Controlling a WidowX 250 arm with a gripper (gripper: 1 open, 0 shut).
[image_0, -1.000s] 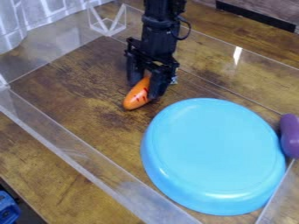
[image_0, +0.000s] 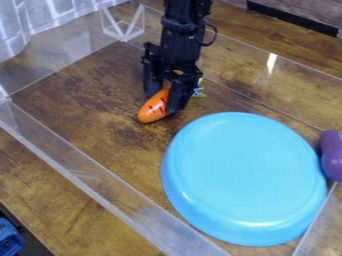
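Note:
The black robot gripper (image_0: 171, 86) reaches down from the top centre of the camera view onto an orange carrot-like object (image_0: 155, 109) lying on the brown wooden surface, its narrow end toward the lower left. The fingertips are at the object's upper end, partly over it. Whether they are shut on it I cannot tell, as the dark fingers blend together.
A large blue plate (image_0: 243, 178) fills the lower right, with a purple object (image_0: 333, 155) at the right edge. A small blue item (image_0: 7, 238) is at the lower left. Clear side panels border the surface. The left middle is free.
The gripper and the orange object have barely moved; the upper part of the gripper looks very slightly shifted.

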